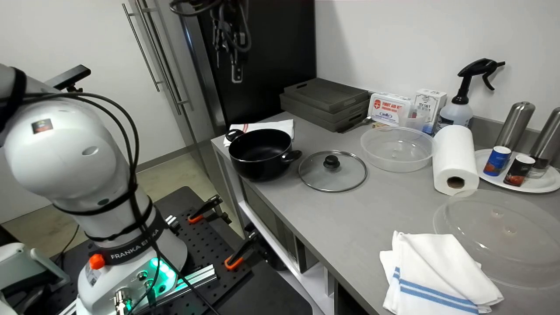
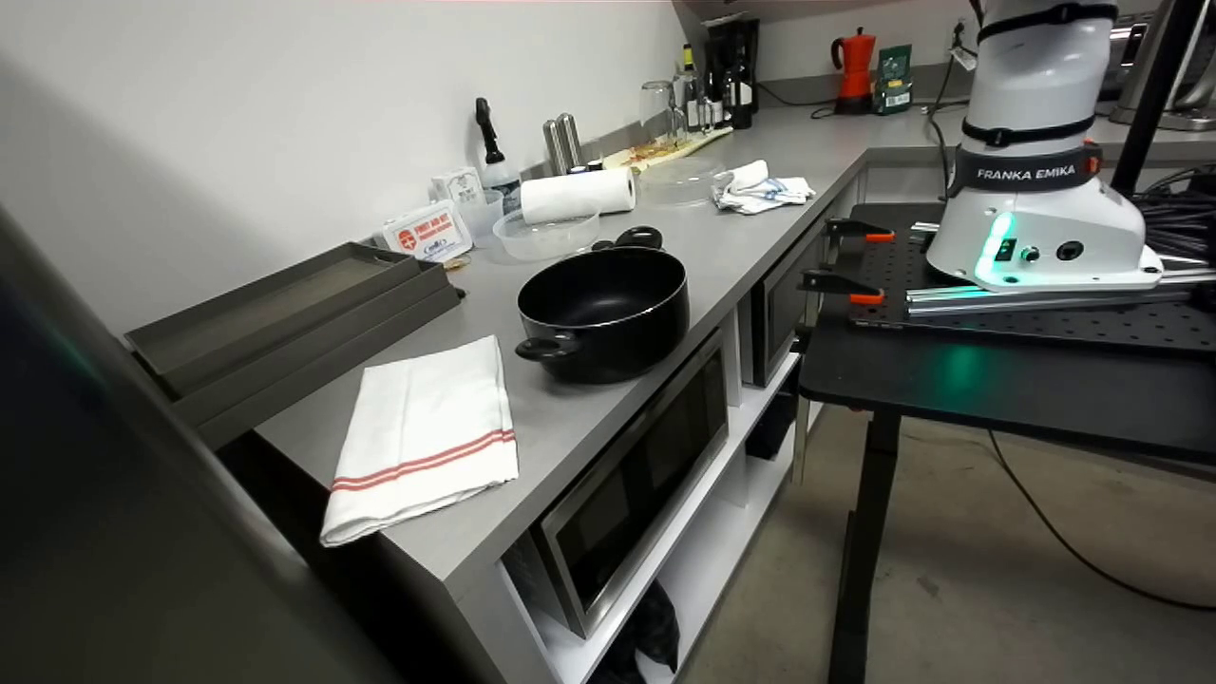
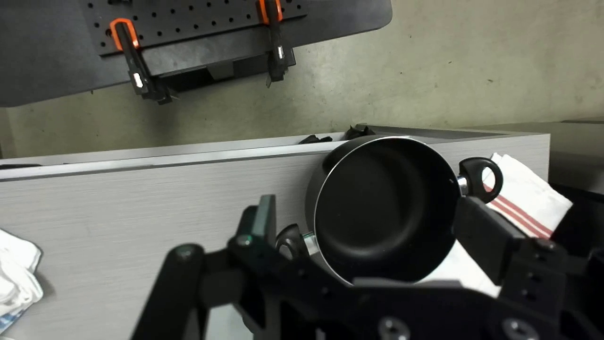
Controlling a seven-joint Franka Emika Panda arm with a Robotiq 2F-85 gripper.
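Note:
High above the counter's far left end hangs my gripper, well clear of everything below. In the wrist view its two fingers stand wide apart, so it is open and empty. Below it a black pot without its lid sits near the counter's front edge, and its inside looks empty. The pot shows between the fingers in the wrist view, with a handle on either side. On the counter beside the pot lies a glass lid with a black knob.
A red-striped towel lies by the pot. Grey trays, a clear bowl and a paper towel roll line the back. A blue-striped towel and a large clear cover lie at the near end. Mid-counter is free.

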